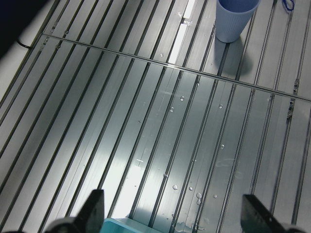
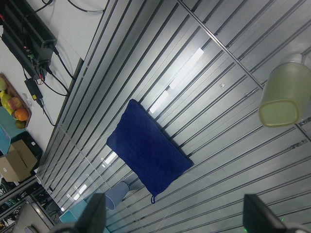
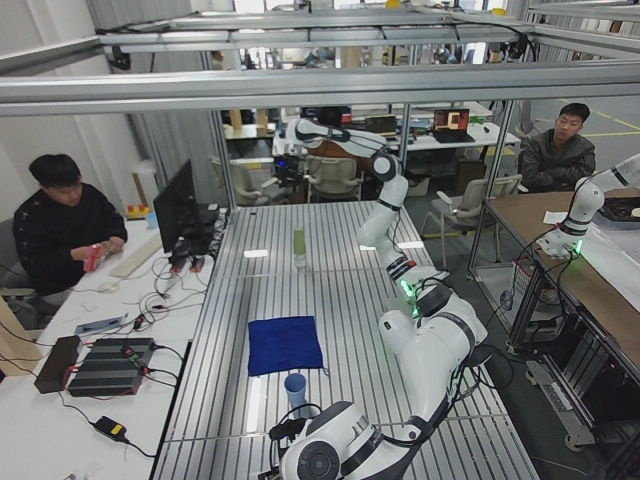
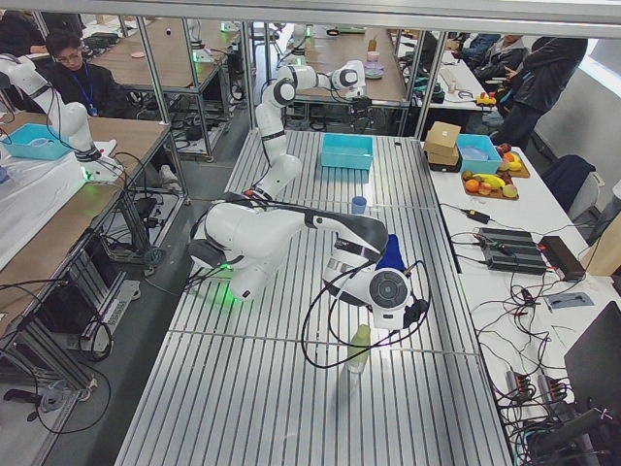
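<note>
A blue cup [image 1: 233, 17] stands on the slatted metal table [image 1: 121, 121], beside a dark blue cloth [image 2: 146, 145]. A green bottle [image 2: 284, 92] stands farther along the table, upper right in the right wrist view. My left gripper is open above the table near the cup, with nothing between its fingers and a teal bin edge below. My right gripper is open high over the cloth and bottle, also empty.
A teal bin [image 4: 346, 150] sits at one table end. The side desk holds power units [image 3: 110, 365], cables, a monitor [image 3: 175, 210], boxes and a fruit tray [image 4: 490, 186]. Much of the slatted table is clear.
</note>
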